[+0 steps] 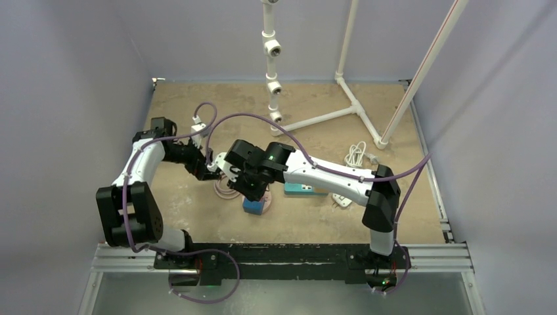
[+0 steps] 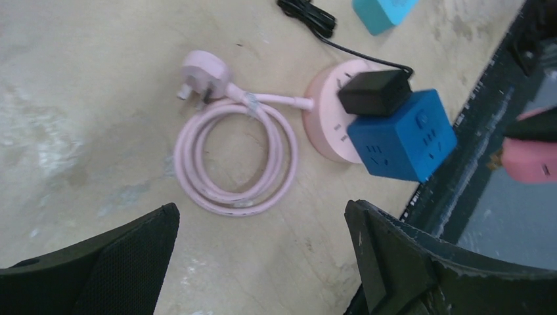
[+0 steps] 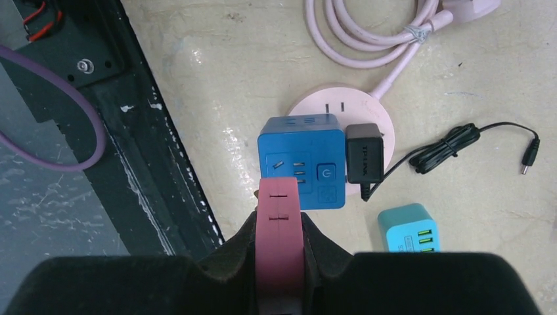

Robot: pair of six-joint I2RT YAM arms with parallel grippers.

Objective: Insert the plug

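My right gripper (image 1: 240,187) hangs over the blue cube socket (image 1: 254,207), shut on a pink rectangular plug (image 3: 279,236), seen from above in the right wrist view. The cube sits on a round pink power base, beside a black adapter; both show in the left wrist view too. The pink plug (image 2: 529,157) shows at that view's right edge. My left gripper (image 1: 205,169) stands open to the left, above the coiled pink cable (image 2: 233,197), nothing between its fingers.
A teal power strip (image 1: 299,190), partly hidden by my right arm, a white multi-socket (image 1: 341,200) and a white coiled cord (image 1: 355,154) lie to the right. A white pipe frame (image 1: 315,121) stands at the back. Bare board is free at the back left.
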